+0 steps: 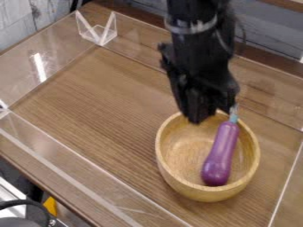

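Note:
A purple eggplant (221, 157) lies in a round tan bowl (180, 167) at the lower right of the camera view, in the bowl's right part. The black gripper (186, 104) hangs over the back of the bowl, raised above the eggplant, with nothing seen held. Whether its fingers are open or shut is unclear.
The wooden table has clear room to the left of the bowl. A clear plastic V-shaped item (97, 28) stands at the back left. A grey ledge runs along the back right.

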